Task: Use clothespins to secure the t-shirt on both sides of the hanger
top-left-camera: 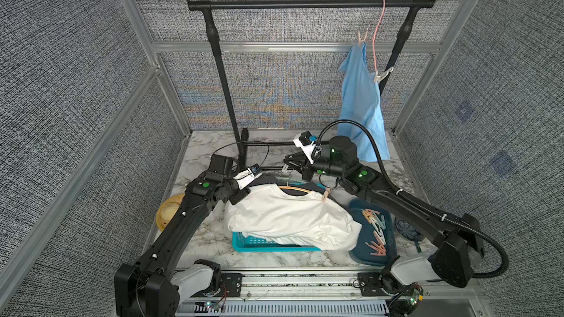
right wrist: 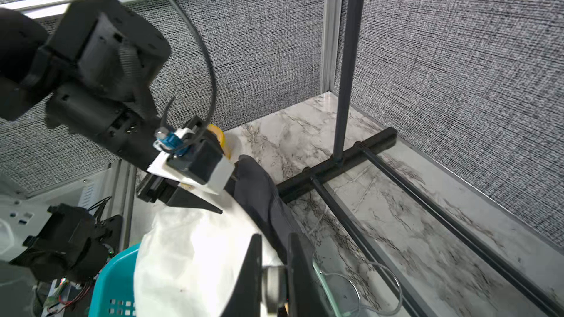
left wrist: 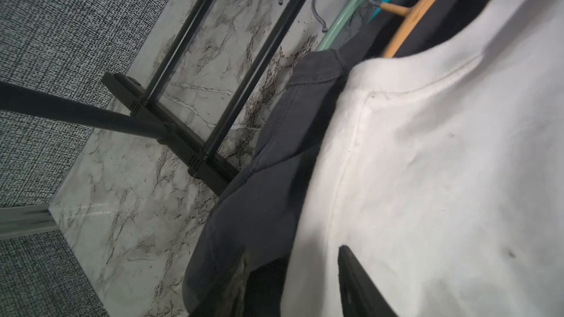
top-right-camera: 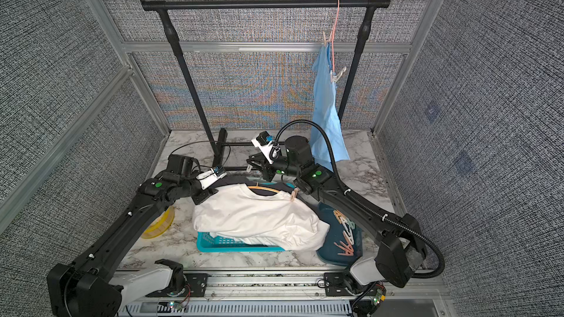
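The white t-shirt (top-left-camera: 288, 220) lies over the teal basket (top-left-camera: 246, 243), a wooden hanger (left wrist: 427, 0) showing at its collar. A pink clothespin (top-left-camera: 326, 195) is on the shirt's right side. My left gripper is part open at the shirt's left shoulder edge, its fingers either side of the white fabric's edge. My right gripper is shut on a pale clothespin (right wrist: 272, 287), held above the basket near the hanger hooks.
A dark tray (top-left-camera: 373, 252) with several clothespins lies at the right, a round yellow basket at the left. The black rack (top-left-camera: 311, 4) with a hanging blue shirt (top-left-camera: 358, 99) stands behind.
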